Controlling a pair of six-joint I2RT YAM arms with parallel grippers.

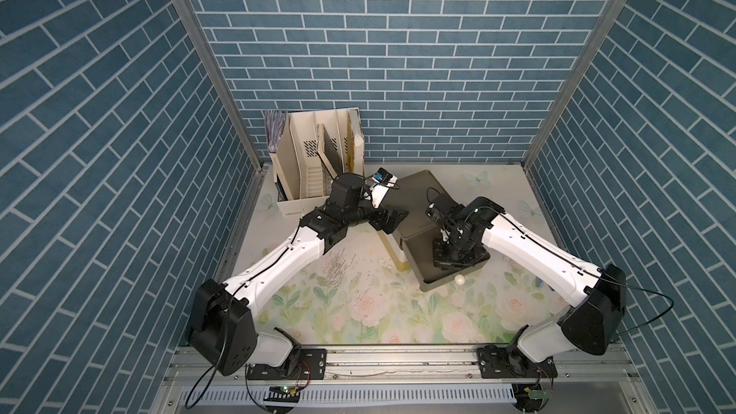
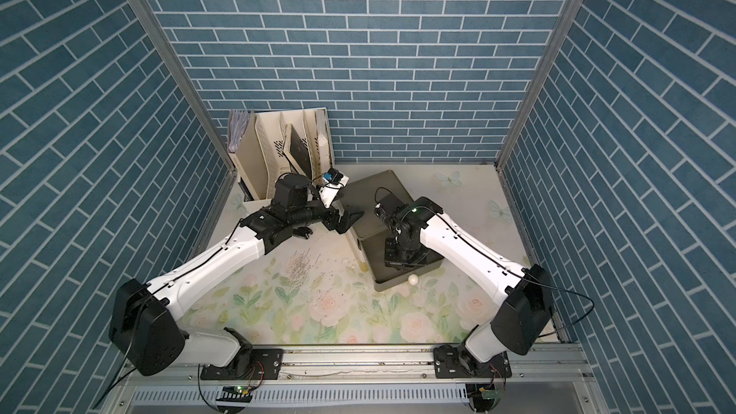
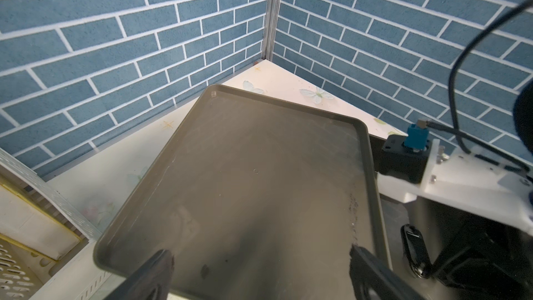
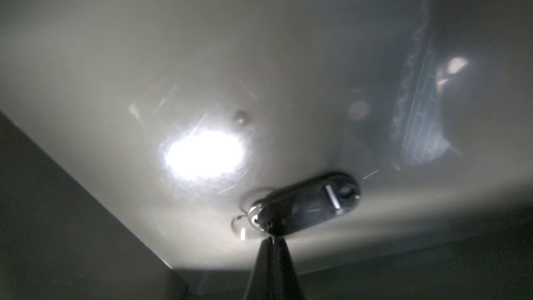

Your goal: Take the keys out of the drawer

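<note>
A black key fob with a metal ring lies on the floor of the open grey drawer, also seen at the lower right of the left wrist view. My right gripper is down inside the drawer, shut, its tips at the fob's near side by the ring; nothing shows between them. My left gripper is raised over the left part of the drawer unit's top, its fingers apart and empty.
A cream file holder with papers stands at the back left. A small pale knob is on the drawer's front. The table's front left is mostly clear; tiled walls enclose the sides and back.
</note>
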